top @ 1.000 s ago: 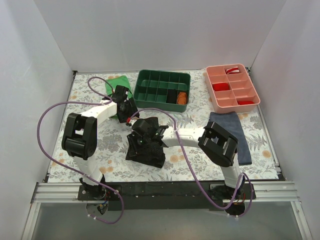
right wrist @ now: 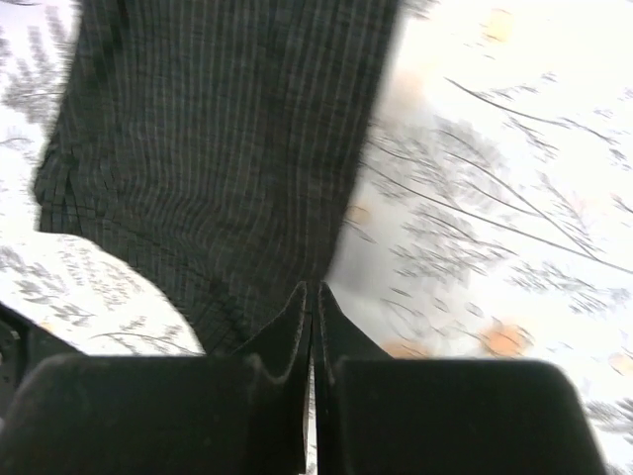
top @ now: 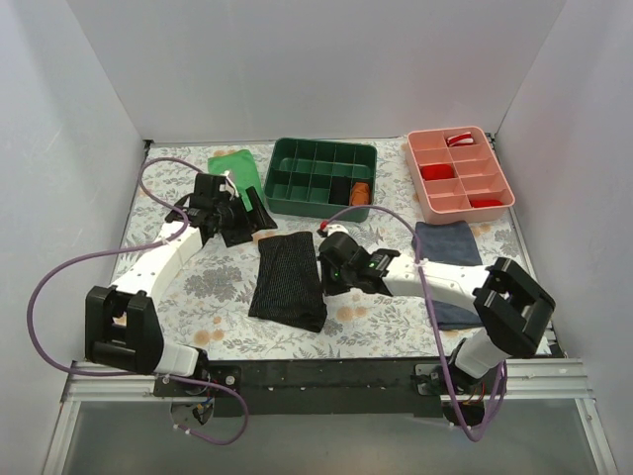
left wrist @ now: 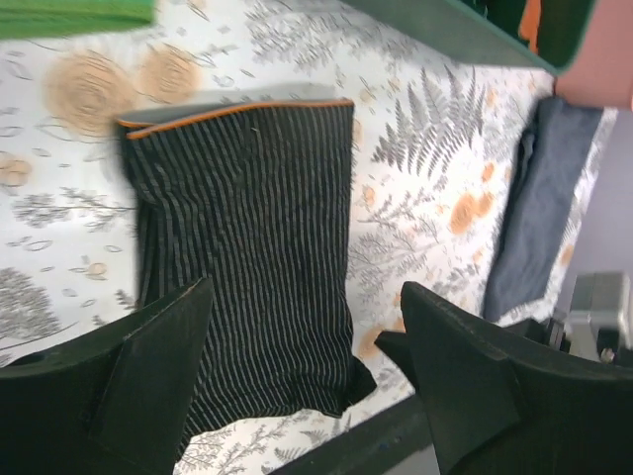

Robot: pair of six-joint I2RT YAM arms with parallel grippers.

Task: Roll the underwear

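The underwear (top: 287, 277) is dark, finely striped and spread as a folded strip on the flowered table. Its orange-edged waistband (left wrist: 242, 114) lies at the far end, and its near right corner sticks out. Over the cloth's far left side, my left gripper (top: 250, 226) is part open, and the cloth shows between its fingers, lying below them on the table. At the underwear's right edge, my right gripper is shut with its tips close to the cloth. Whether they touch it I cannot tell.
A green divided box (top: 318, 148) with a black and a brown roll stands behind the underwear. A pink divided box (top: 435, 203) is at back right. Green cloth (top: 235, 166) lies back left; a dark blue cloth (top: 447, 244) lies right.
My right gripper has moved rightward from over the underwear to its right edge. The left arm has shifted slightly toward the near side. The cloth lies about as before.
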